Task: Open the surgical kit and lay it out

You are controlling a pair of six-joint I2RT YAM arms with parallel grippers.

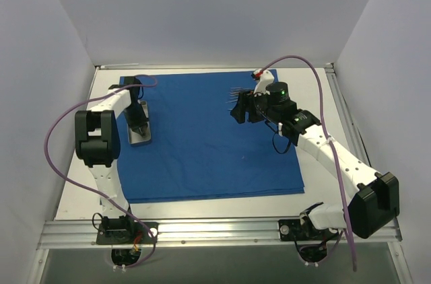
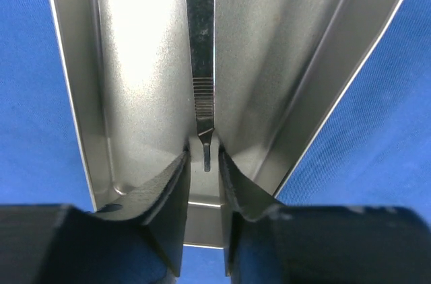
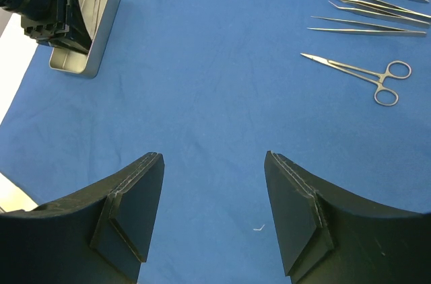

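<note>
A steel tray lies on the left of the blue cloth. In it lies a slim metal handled tool. My left gripper is low in the tray at the tool's narrow tip, its fingers part open on either side of it. My right gripper hangs open over the cloth at the right, nothing between its fingers.
Several tweezers and a pair of scissor-like forceps lie at the back right of the cloth, partly hidden by the right arm in the top view. The cloth's middle is clear.
</note>
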